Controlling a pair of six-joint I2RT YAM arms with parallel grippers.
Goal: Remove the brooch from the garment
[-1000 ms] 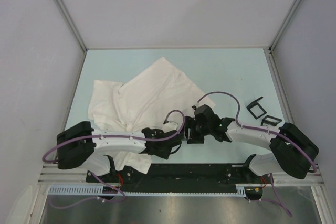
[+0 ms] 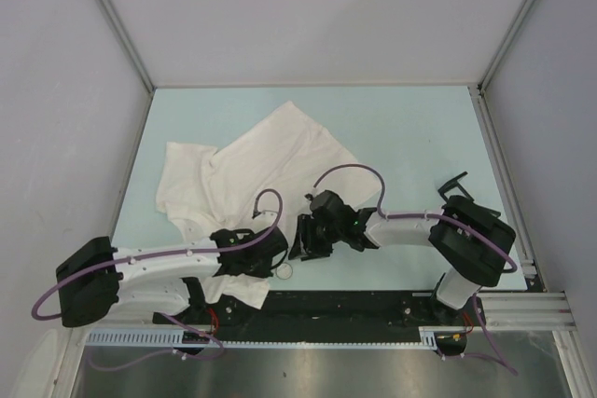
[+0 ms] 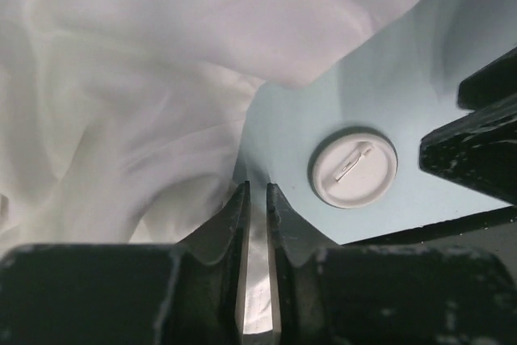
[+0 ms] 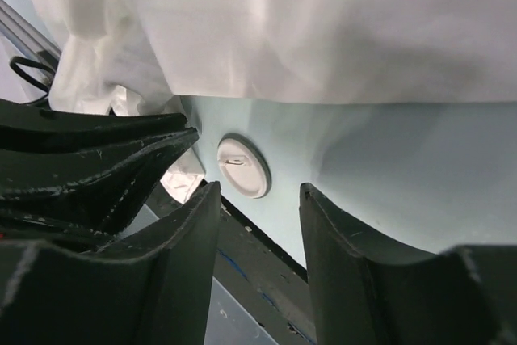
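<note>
A white garment (image 2: 270, 156) lies on the pale blue table. A round pale brooch, pin side up, rests on the table beside the cloth, apart from it; it also shows in the top view (image 2: 284, 270) and right wrist view (image 4: 242, 169). My left gripper is over the garment's edge left of the brooch, its tips close together with a narrow gap and nothing visible between. My right gripper is part open above the table by the brooch, nothing held, its tips either side of the brooch's right edge in its view.
Black stands (image 2: 452, 184) sit at the right of the table, partly behind the right arm. The table's front edge with a dark gap is just below the brooch. The back right of the table is clear.
Both grippers have moved leftward, the right one also lower and toward the front. The brooch now shows on the table between them.
</note>
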